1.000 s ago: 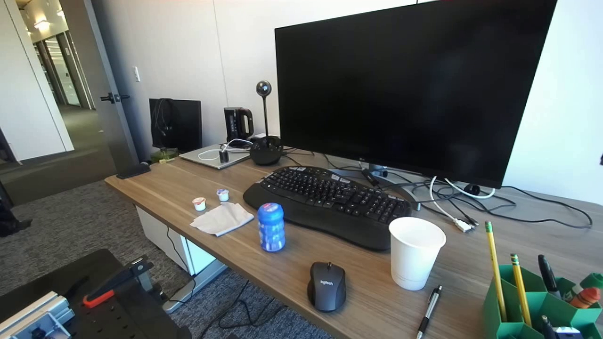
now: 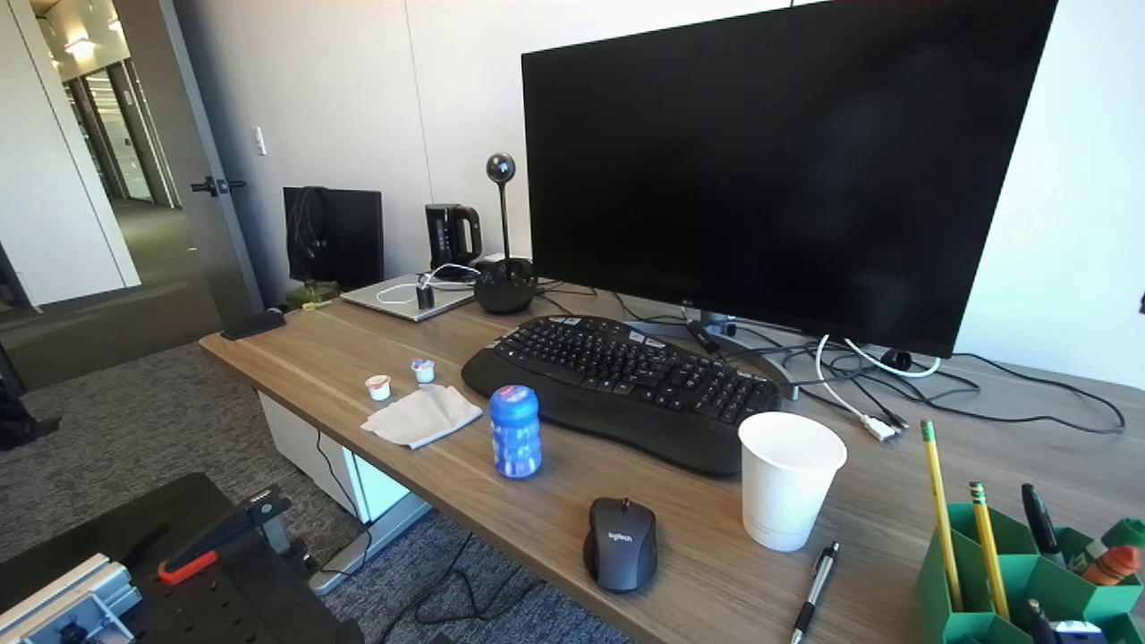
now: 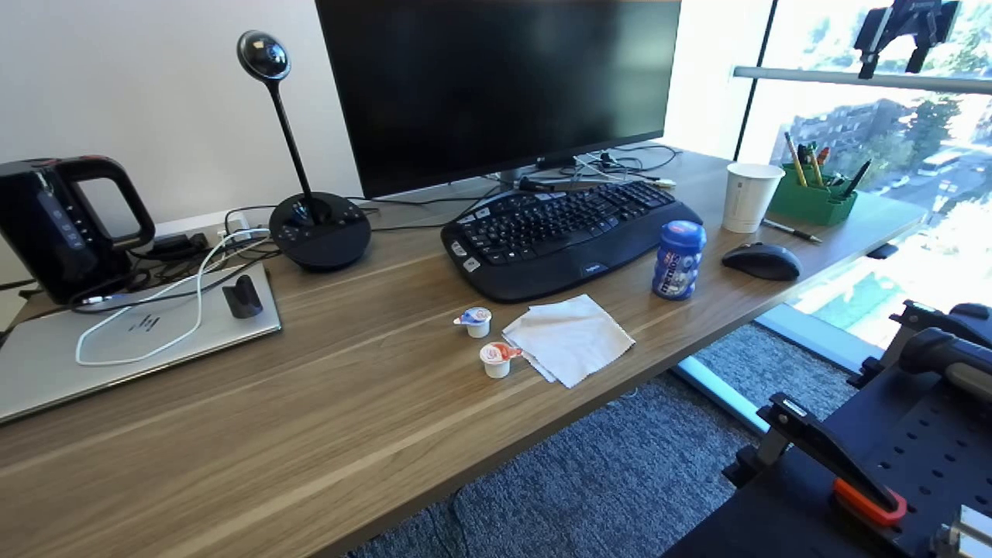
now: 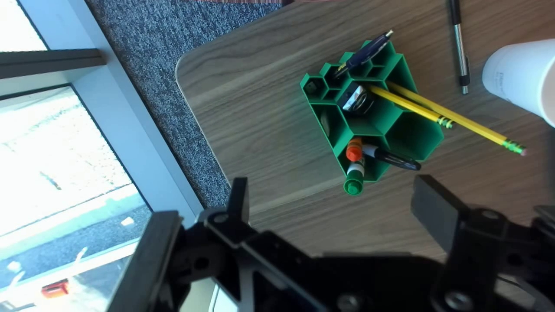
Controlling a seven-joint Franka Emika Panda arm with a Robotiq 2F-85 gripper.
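My gripper stands open with its fingers wide apart and nothing between them. In exterior view 2 the gripper [image 3: 893,70] hangs at the upper right, well above the desk. Ahead of the fingers in the wrist view is a green honeycomb pen holder [image 4: 325,112]. It contains two yellow pencils [image 4: 416,106], a dark blue pen [image 4: 367,52], a black marker [image 4: 398,159], a green-capped marker [image 4: 354,182] and an orange-tipped item [image 4: 354,150]. A black and silver pen [image 4: 461,52] lies on the desk between the holder and a white cup [image 4: 512,78].
A mouse [image 2: 620,544], blue gum bottle [image 2: 516,433], white napkin [image 2: 421,414] and two creamer cups [image 2: 377,387] lie along the front. Behind them are the keyboard [image 2: 623,376], monitor [image 2: 773,161] and loose cables. The desk's left front, in exterior view 2, is clear.
In exterior view 1 the objects on the desk look the same as a second ago. Only a dark bit of the gripper shows at the right edge.
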